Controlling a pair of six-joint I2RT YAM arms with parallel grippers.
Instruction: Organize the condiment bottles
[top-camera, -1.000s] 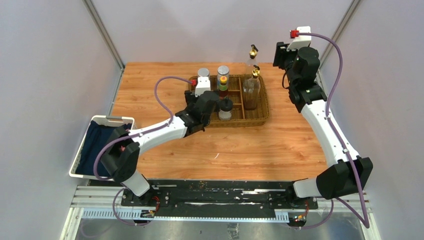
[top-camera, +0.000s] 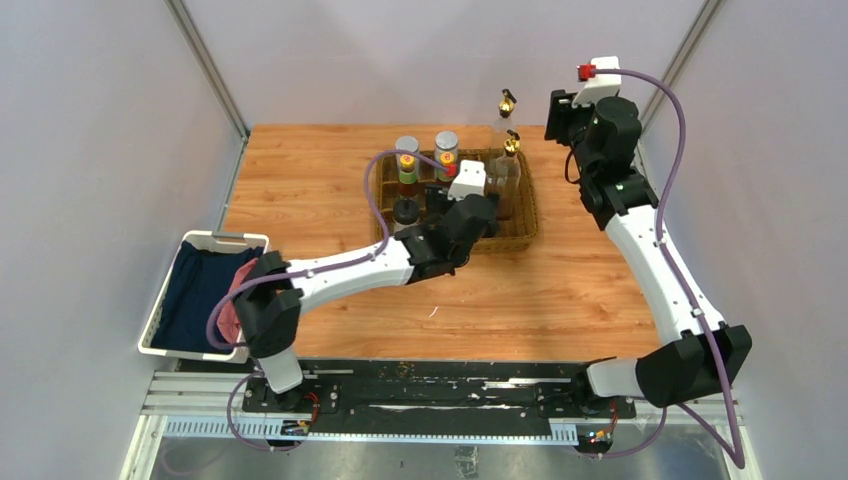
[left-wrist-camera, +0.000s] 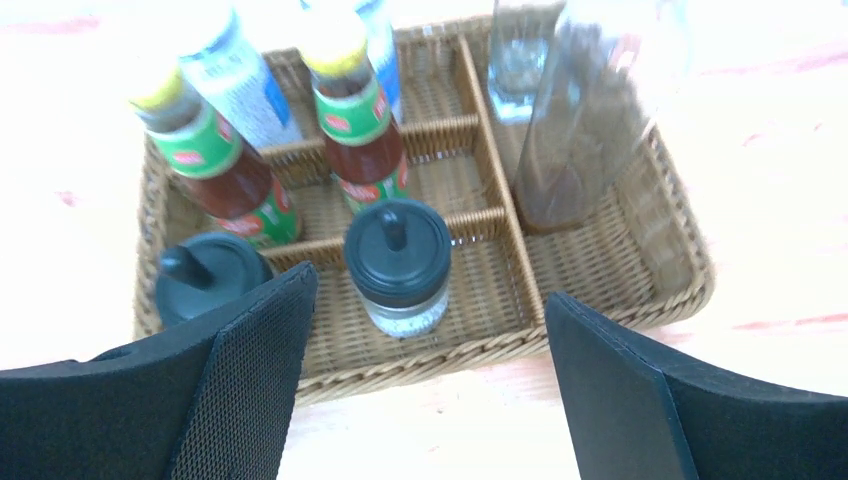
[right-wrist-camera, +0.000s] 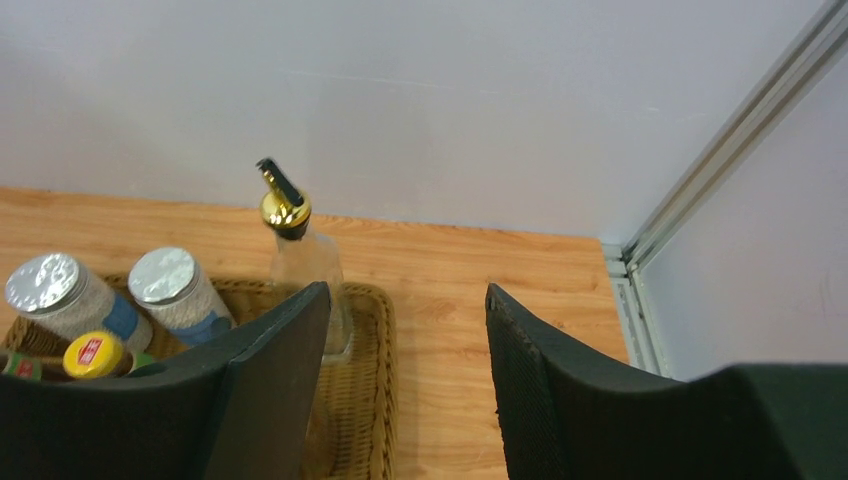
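Observation:
In the wicker organizer (left-wrist-camera: 690, 250) stand two black-lidded jars (left-wrist-camera: 398, 260), two sauce bottles (left-wrist-camera: 357, 140) with yellow caps, two silver-lidded containers (right-wrist-camera: 182, 300) and two glass bottles (left-wrist-camera: 565, 150) with gold spouts, seen in the top view. My left gripper is over the organizer's front, fingers apart, a black-lidded jar below between them in view. My right gripper is raised at the back right, right of the organizer; nothing shows between its separated fingertips, but its grip state is unclear.
A white bin (top-camera: 150, 330) with dark and pink cloth stands at the left. The table (top-camera: 540, 310) is clear in front and right of the organizer. Walls close off the back and sides.
My left gripper has moved right across the organizer from its left part toward the middle-right. The right arm has shifted only slightly.

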